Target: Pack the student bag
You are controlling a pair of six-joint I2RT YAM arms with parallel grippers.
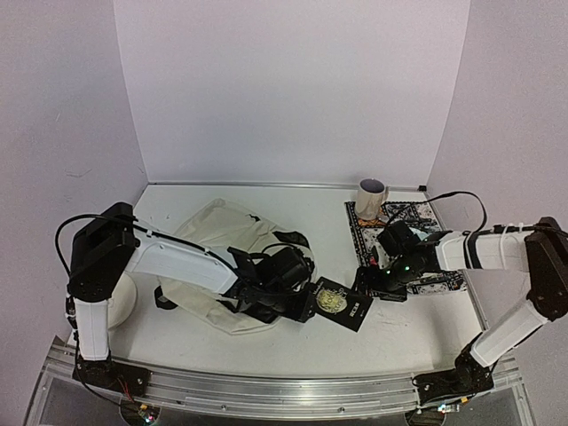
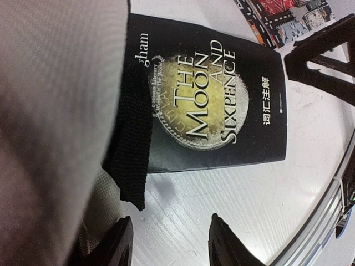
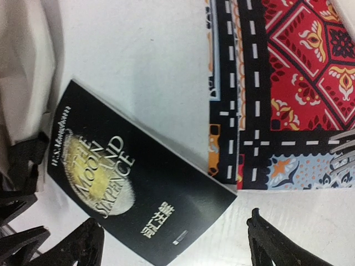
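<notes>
A black book (image 1: 342, 304), titled The Moon and Sixpence, lies flat on the table between the two grippers. Its left end reaches the off-white cloth bag (image 1: 217, 226); in the left wrist view a black strap (image 2: 133, 133) hangs across that end. The bag lies open-sided on the left, partly hidden under my left arm. My left gripper stands open at the bag's right side, with bare table showing between its fingers. Over the book's right end, my right gripper is open too, its fingers apart and not closed on the cover.
A patterned placemat (image 3: 252, 100) lies at the right, with a fork (image 3: 344, 149) on it and a mug (image 1: 369, 199) at its far end. A white round object (image 1: 122, 299) sits at far left. Clear table lies in front.
</notes>
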